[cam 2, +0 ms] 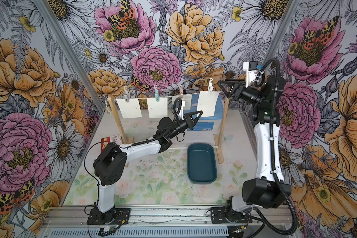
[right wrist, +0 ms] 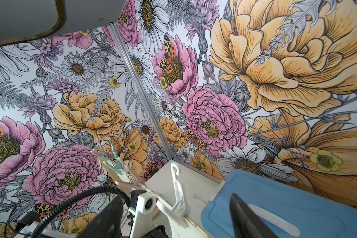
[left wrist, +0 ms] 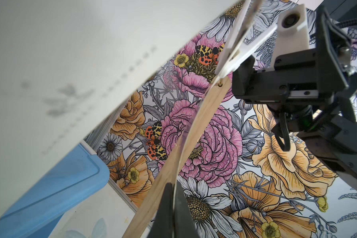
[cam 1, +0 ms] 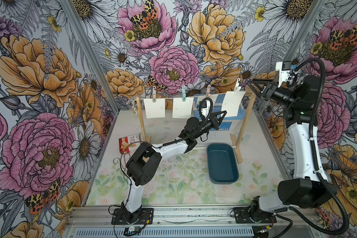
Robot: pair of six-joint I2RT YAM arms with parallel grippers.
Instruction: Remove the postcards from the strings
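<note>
Pale postcards hang from the string on clips: one at the left [cam 1: 154, 109], another under a teal clip [cam 1: 183, 93], a third under a pink clip [cam 1: 208, 90], partly hidden by my left arm. The rightmost postcard [cam 1: 232, 104] hangs slanted from a white clip [cam 1: 237, 85]. My left gripper is shut on this postcard's lower edge, the card appearing edge-on as it runs into the fingers. Near the string's right end, my right gripper [cam 2: 223, 89] is part open, right of the white clip; its blurred fingers [right wrist: 242, 214] hold nothing.
Two wooden posts [cam 1: 248, 115] carry the string. An empty teal bin [cam 1: 223, 163] stands below its right part. A blue-lidded box [right wrist: 281, 210] is behind the string, and a red packet [cam 1: 124, 145] lies by the left post. The table's front is clear.
</note>
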